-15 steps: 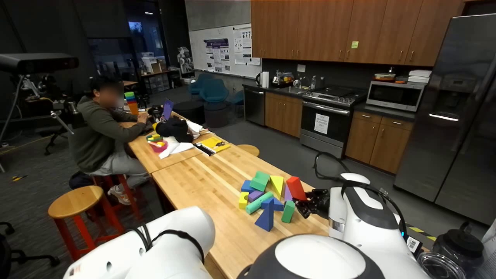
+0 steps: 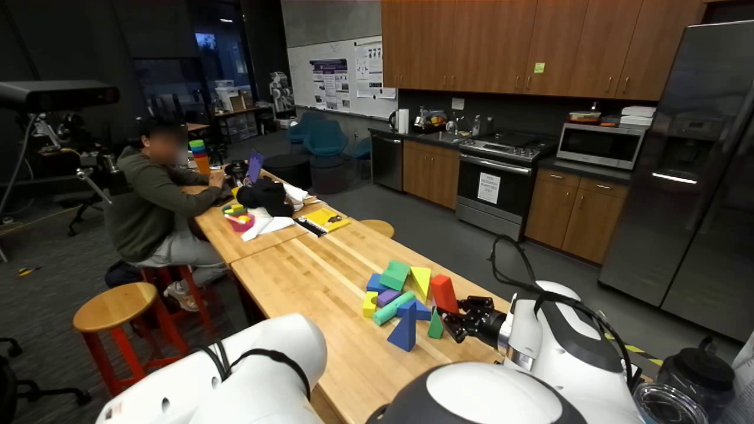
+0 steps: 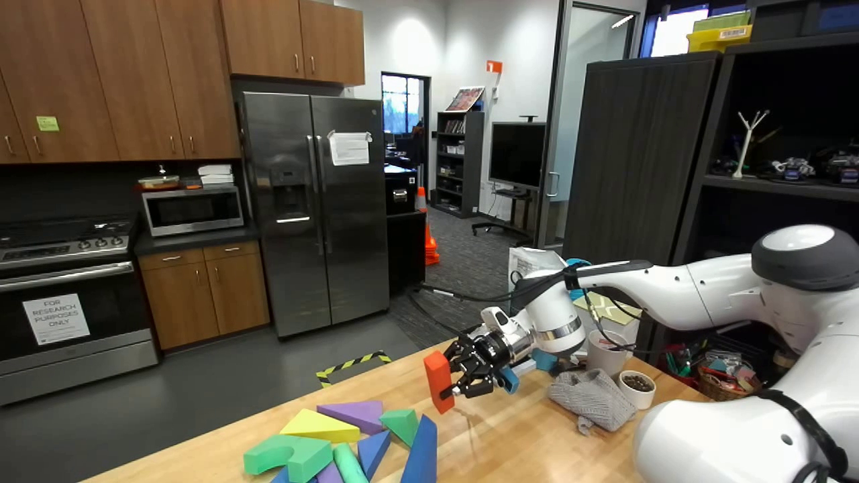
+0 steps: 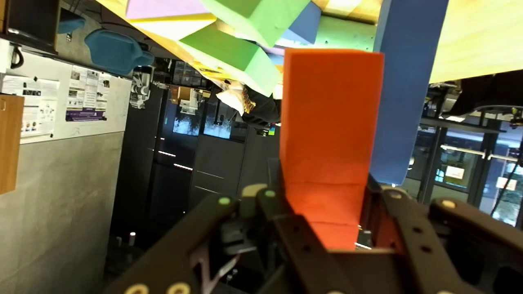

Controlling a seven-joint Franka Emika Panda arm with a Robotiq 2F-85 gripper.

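Observation:
A red rectangular block (image 4: 331,122) is clamped in my gripper, which is shut on its lower end in the wrist view. From the second exterior view, the red block (image 3: 439,382) looks raised above the tabletop, roughly upright with a slight tilt, and my gripper (image 3: 456,383) holds it from the right. In the first exterior view the red block (image 2: 443,293) stands out beside the pile, partly covering the green triangular block (image 2: 435,325). A tall blue wedge (image 2: 403,331) stands close by; a green cylinder (image 2: 395,308) lies among the other blocks.
The pile also has a yellow triangle (image 3: 319,426), a purple triangle (image 3: 354,414) and a green arch (image 3: 288,457). A grey cloth (image 3: 592,397) and a small pot (image 3: 637,389) lie to the right. Bare wooden table (image 2: 304,282) extends left of the pile.
My gripper and the red block have shifted slightly left and down in the first exterior view. The block has turned more upright and now covers the purple block and part of the green one.

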